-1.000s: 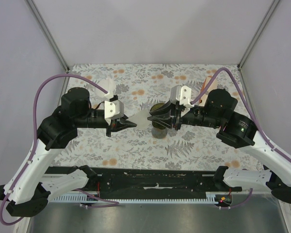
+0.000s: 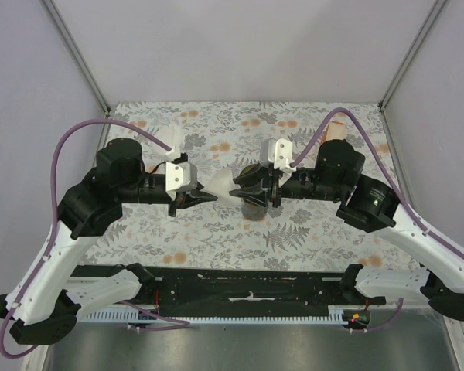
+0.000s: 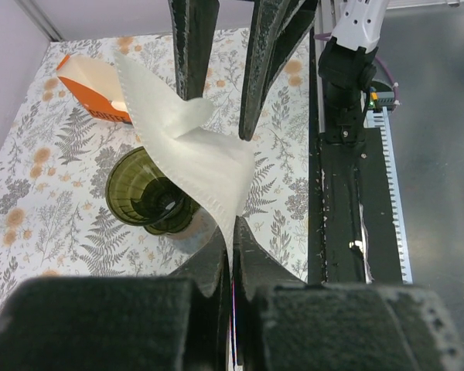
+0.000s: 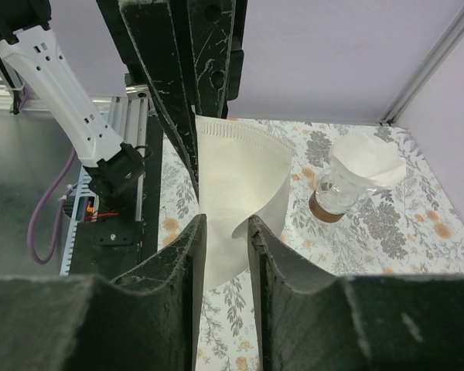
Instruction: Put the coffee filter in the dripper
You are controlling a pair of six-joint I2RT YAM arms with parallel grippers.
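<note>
A white paper coffee filter (image 2: 223, 185) (image 3: 182, 151) (image 4: 240, 178) hangs between the two grippers. My left gripper (image 2: 205, 197) is shut on the filter's edge. My right gripper (image 2: 243, 189) is at the filter's other side, its fingers part open around the paper; whether they touch it is unclear. Below and behind stands the green dripper (image 3: 143, 193) on a clear glass vessel (image 2: 254, 209) (image 3: 189, 236), largely hidden by the right gripper in the top view.
An orange-and-white filter packet (image 3: 93, 93) lies at the back right of the table. Another glass with white paper stands at the left side. The patterned table (image 2: 201, 247) is clear at the front between the arms.
My right gripper has shifted slightly and turned at the filter, which has changed shape a little. My left gripper has stayed in place.
</note>
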